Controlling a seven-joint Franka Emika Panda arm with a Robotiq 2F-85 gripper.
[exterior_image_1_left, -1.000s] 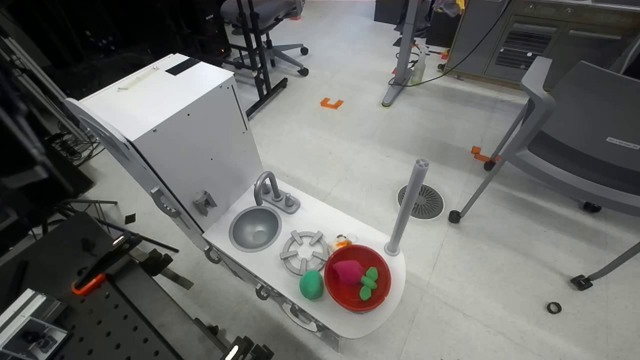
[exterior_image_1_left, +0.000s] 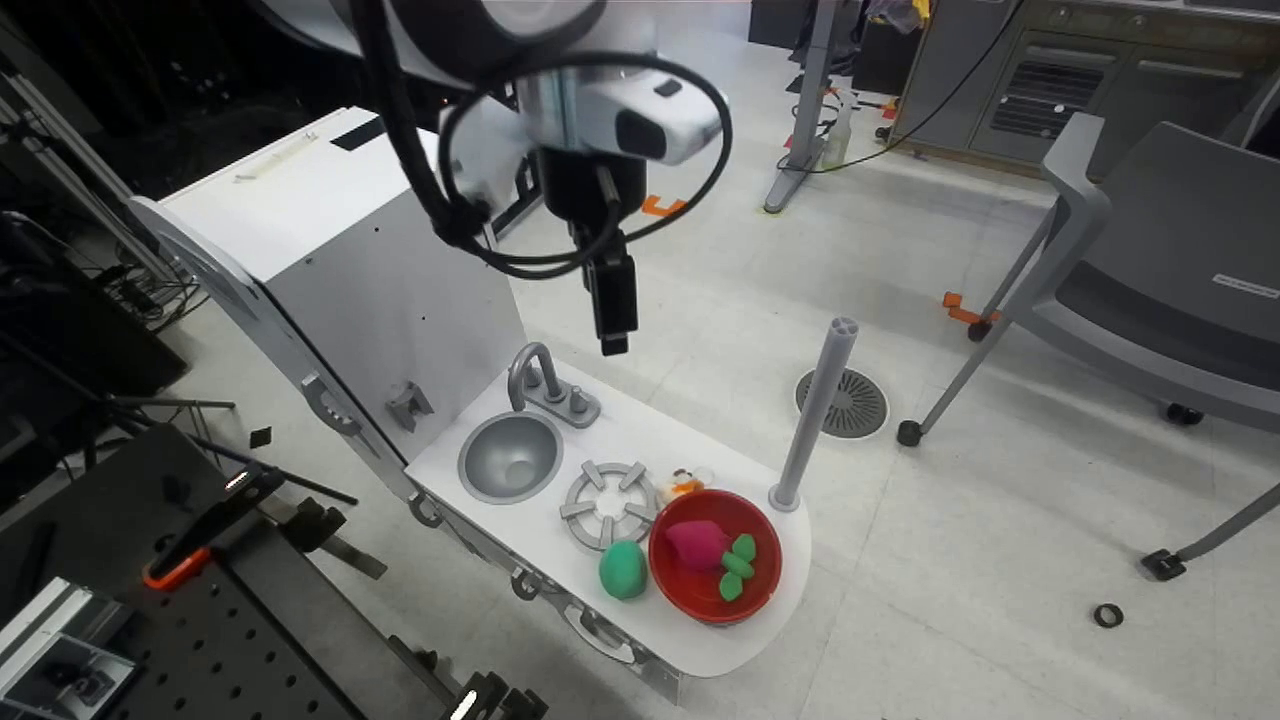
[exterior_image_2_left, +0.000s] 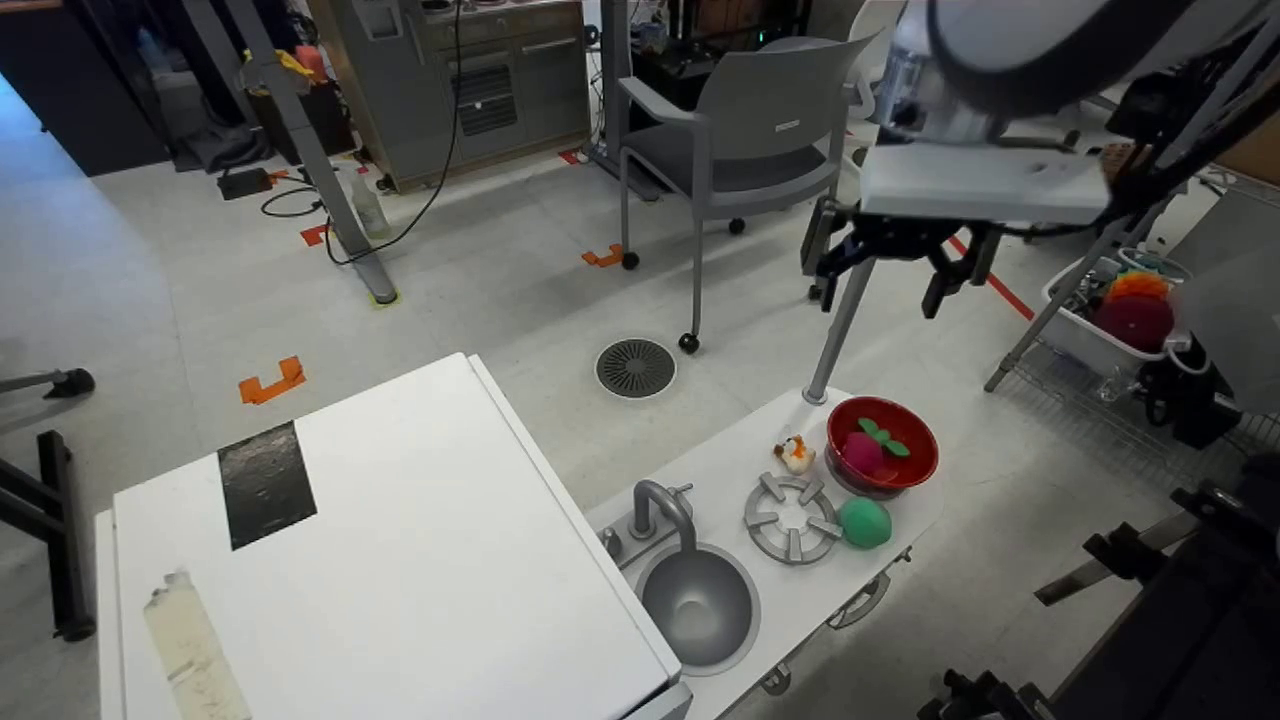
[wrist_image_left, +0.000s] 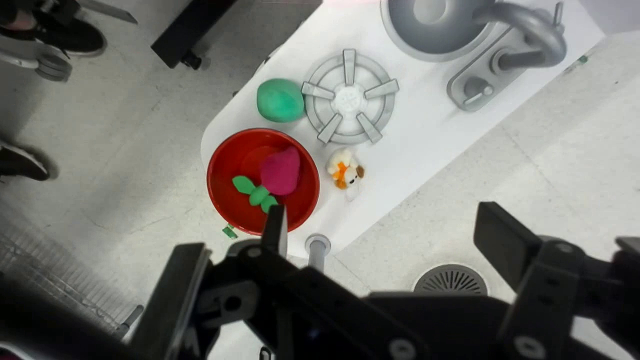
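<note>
High above the toy kitchen counter, my gripper (exterior_image_2_left: 879, 306) stands open, its two fingers well apart and only air between them. The wrist view shows its fingers (wrist_image_left: 507, 240) spread over the counter's end and the floor. On the counter sits a red bowl (wrist_image_left: 219, 180) with a magenta toy (wrist_image_left: 280, 171) and a green leafy piece (wrist_image_left: 259, 195) inside. A green rounded toy (wrist_image_left: 280, 100) lies beside the bowl, next to the grey burner (wrist_image_left: 349, 135). A small white and orange plush animal (wrist_image_left: 343, 171) lies on the bowl's other side.
A grey pole (exterior_image_1_left: 816, 408) rises from the counter's end near the bowl. The tap (exterior_image_1_left: 534, 372) stands over the grey sink (exterior_image_1_left: 512, 458). A tall white cabinet (exterior_image_1_left: 396, 288) borders the sink side. Bare counter shows along its edges.
The arm and gripper have come into exterior view 1 from outside it, now hanging above the kitchen. Nothing on the counter has visibly moved.
</note>
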